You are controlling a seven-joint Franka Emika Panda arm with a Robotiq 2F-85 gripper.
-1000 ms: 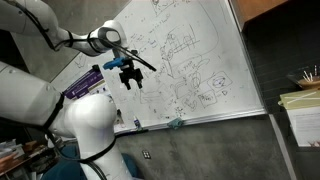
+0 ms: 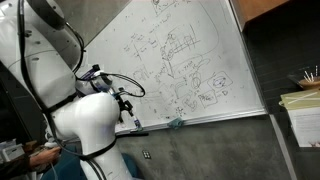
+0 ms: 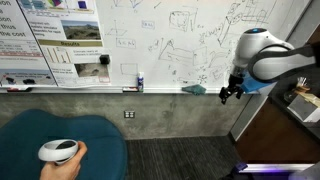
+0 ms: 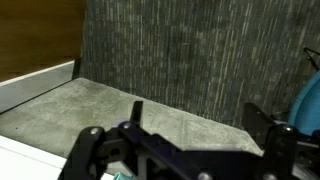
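In exterior view 1 my gripper [image 2: 124,104] hangs at the left, in front of the whiteboard [image 2: 180,60]. Exterior view 2 has the gripper [image 3: 234,94] at the right, near the board's lower edge. From the wrist, the gripper is open, its two fingers wide apart and nothing between them. A teal cloth [image 3: 193,89] lies on the board's ledge, left of the gripper there; the same cloth [image 2: 176,123] shows right of the gripper in the other exterior view. A sliver of teal [image 4: 122,176] peeks out under the gripper body.
On the ledge stand a small bottle [image 3: 140,79] and an eraser [image 3: 130,89]. A hand holds a white controller [image 3: 58,151] before a teal seat [image 3: 105,135]. A wooden cabinet [image 3: 285,135] with items on top is at the right. The dark floor [image 4: 200,50] is clear.
In exterior view 1 the arm has come down and the gripper has dropped from mid-board toward the ledge, shifting slightly left. The teal cloth stays where it was.
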